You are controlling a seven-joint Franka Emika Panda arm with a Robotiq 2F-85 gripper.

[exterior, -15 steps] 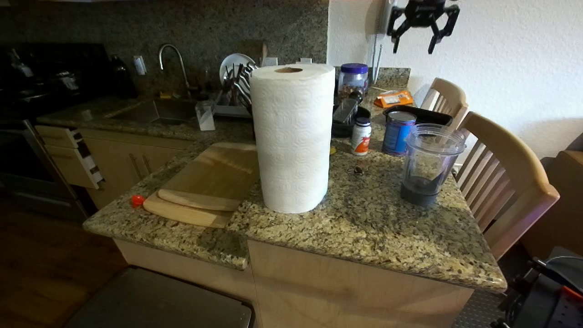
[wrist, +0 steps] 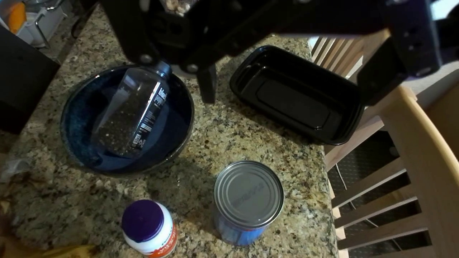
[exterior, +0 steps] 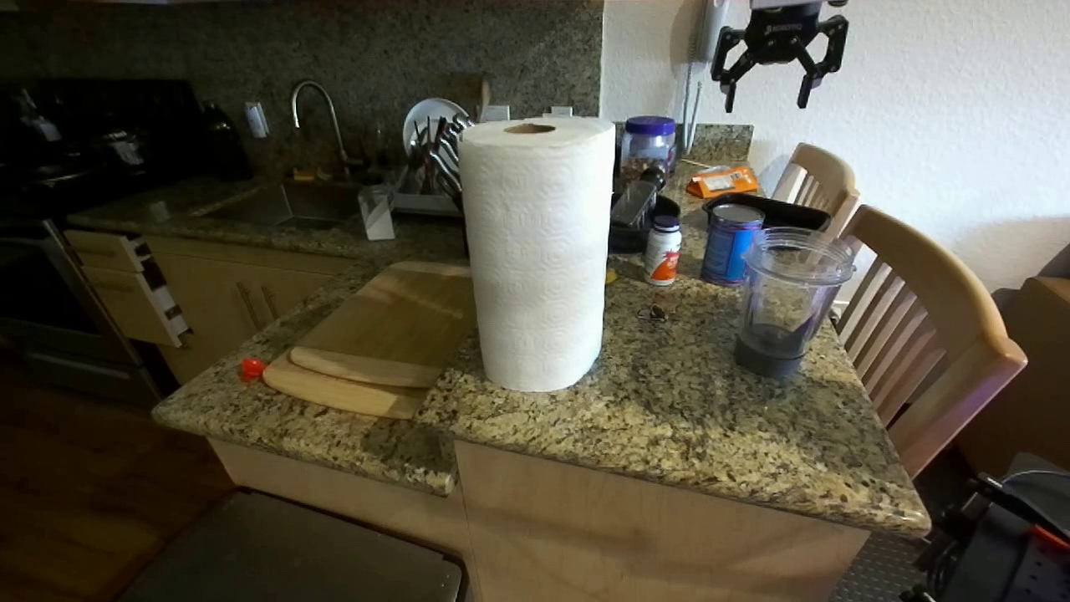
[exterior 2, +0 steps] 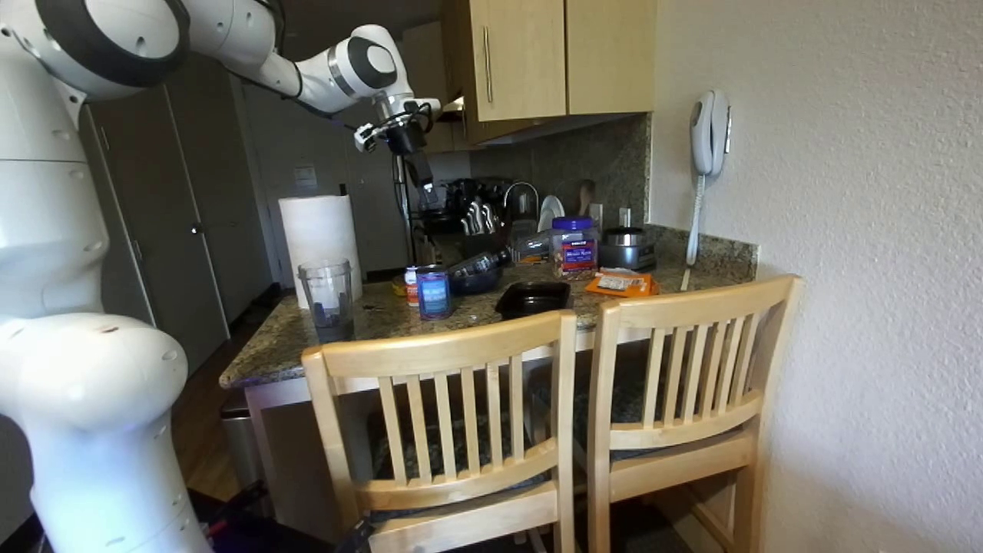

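Observation:
High above the counter, my gripper (exterior: 767, 100) stands open with nothing between its fingers. In the wrist view a black rectangular tray (wrist: 297, 103) lies below the fingers, near the chair-side edge. To its left, a dark blue bowl (wrist: 77, 124) holds a clear bottle (wrist: 124, 111) with a dark cap, lying tilted inside. A blue can (wrist: 248, 193) stands upright, closer to the bottom of that view. Left of the can is a white bottle (wrist: 148, 228) with a purple lid and orange on its label.
A tall paper towel roll (exterior: 537, 261) and a clear blender cup (exterior: 787, 301) occupy the near counter, with bare granite between them. Cutting boards (exterior: 386, 321) lie left. Farther back are a purple-lidded jar (exterior: 647, 150) and orange packet (exterior: 722, 181). Wooden chairs (exterior 2: 442, 350) line one side.
My gripper has come down slightly and shifted a little to the right in exterior view 1, still open. The objects on the counter have not moved.

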